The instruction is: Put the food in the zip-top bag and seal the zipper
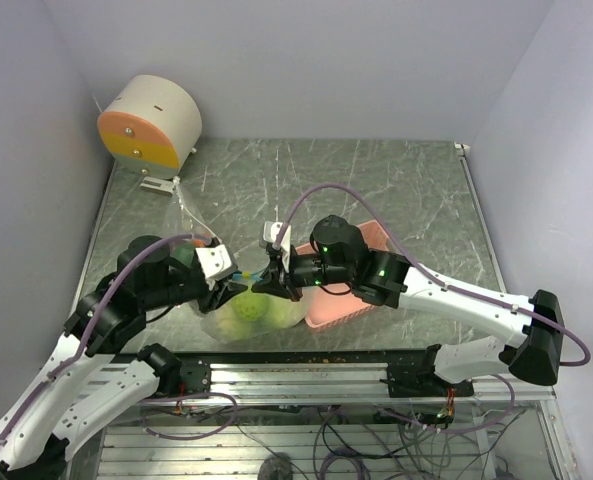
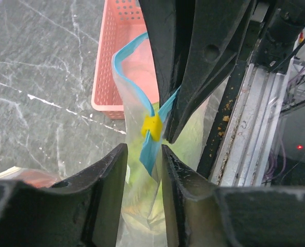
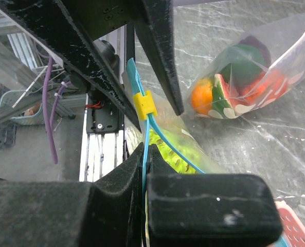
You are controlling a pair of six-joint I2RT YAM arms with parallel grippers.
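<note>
A clear zip top bag (image 2: 147,206) with a blue zip strip and a yellow slider (image 2: 152,125) holds green food (image 3: 170,154). My left gripper (image 1: 232,288) is open, its fingers apart at either side of the strip's end near the slider; in the right wrist view its fingers (image 3: 165,56) are spread, with the slider (image 3: 144,104) in line with the gap between them. Opposite it, my right gripper (image 1: 268,287) is shut on the blue strip, which runs between its fingers. Most of the bag's mouth is hidden by the grippers in the top view.
Another clear bag with colourful food lies on the marble table at the left. A pink basket (image 1: 341,310) stands beside the right arm. A white bread-bin-like box (image 1: 156,120) is at the back left. The table's back right is clear.
</note>
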